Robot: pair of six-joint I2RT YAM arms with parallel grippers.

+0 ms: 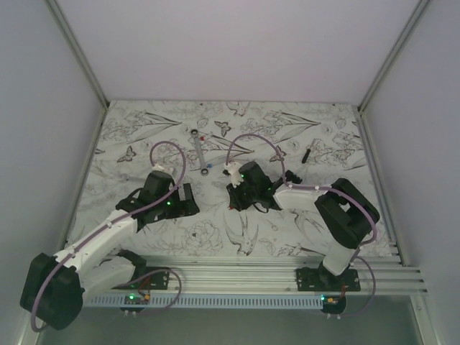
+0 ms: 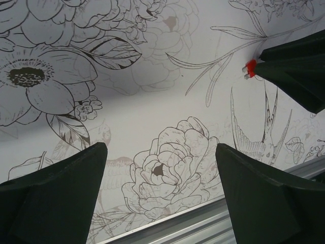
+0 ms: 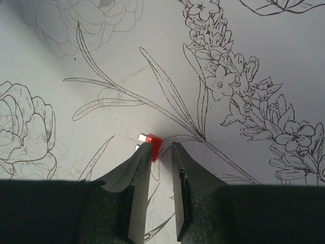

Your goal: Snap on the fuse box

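Observation:
A small red fuse piece (image 3: 154,142) with metal pins lies on the patterned table; it shows at the right wrist view's centre and near the upper right of the left wrist view (image 2: 251,69). My right gripper is right at it, fingers part open and narrow, one finger over the piece's edge; whether it grips cannot be told. In the top view it stands at the centre (image 1: 234,195). My left gripper is open over bare patterned table, left of the right one (image 1: 186,201).
A silver wrench (image 1: 198,151) with small red and blue pieces lies behind the grippers. A black stick (image 1: 306,155) lies at the back right. A metal rail (image 1: 215,262) runs along the front edge.

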